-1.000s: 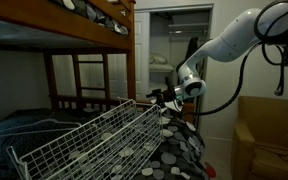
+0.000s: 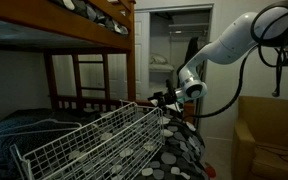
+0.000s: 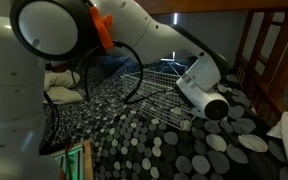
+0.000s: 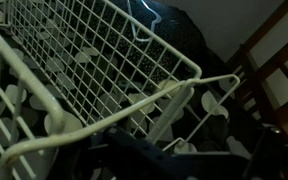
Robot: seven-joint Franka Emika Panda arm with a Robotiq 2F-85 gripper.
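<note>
A white wire basket (image 2: 94, 145) stands on a dark cloth covered in pale dots. My gripper (image 2: 162, 98) is at the basket's far right corner, close to its top rim. From the wrist, the basket's rim and a corner (image 4: 196, 78) fill much of the view, with the dark gripper parts low in the frame. The fingers are open, and no object shows held between them. In the second exterior view, the basket (image 3: 162, 88) lies behind my white arm, which hides the fingertips. Whether a finger touches the wire cannot be made out.
A wooden bunk bed (image 2: 54, 35) overhangs the left side, with dark bedding (image 2: 24, 135) beneath it. At the right stands a tan armchair (image 2: 269, 135). The dotted cloth (image 3: 134, 155) has bare room in front of the basket.
</note>
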